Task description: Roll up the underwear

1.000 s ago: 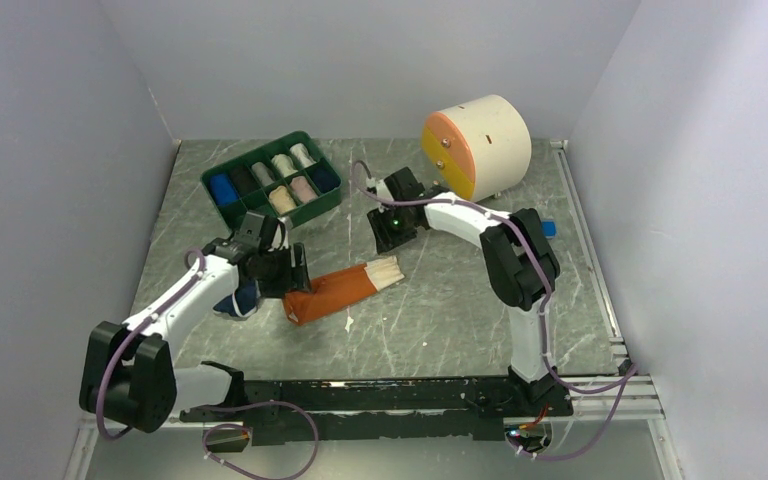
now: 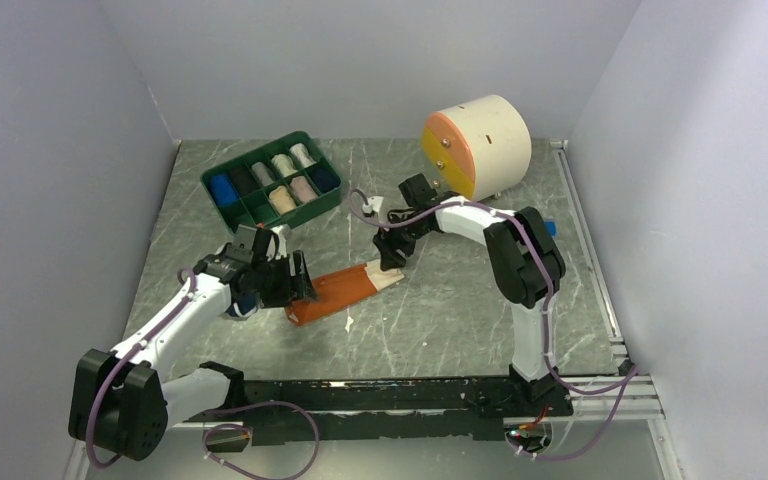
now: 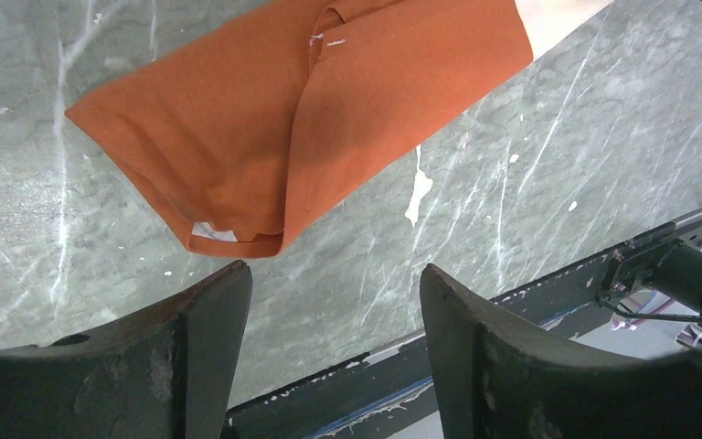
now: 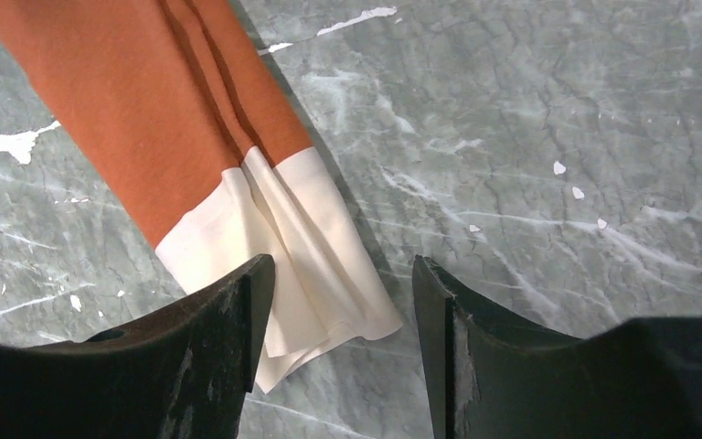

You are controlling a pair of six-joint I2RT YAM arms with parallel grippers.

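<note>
The underwear (image 2: 337,291) lies folded into a long strip on the table, rust-orange with a cream end at the right. In the left wrist view its orange end (image 3: 210,137) lies beyond the fingertips. My left gripper is open above that end, nothing between its fingers. At the other end, my right gripper stands part open, with the cream end (image 4: 320,247) showing lengthwise in the gap below its left finger (image 4: 258,274). Whether that finger touches the cloth I cannot tell.
A green divided box (image 2: 273,182) of rolled cloths stands behind the left arm. At the back right sits a cream drum-shaped cabinet (image 2: 482,145). A dark blue cloth (image 2: 243,305) lies partly under the left arm. The front right table is clear.
My right gripper has come forward, down to the cream end. The left gripper has shifted slightly toward the front. The underwear lies in about the same place.
</note>
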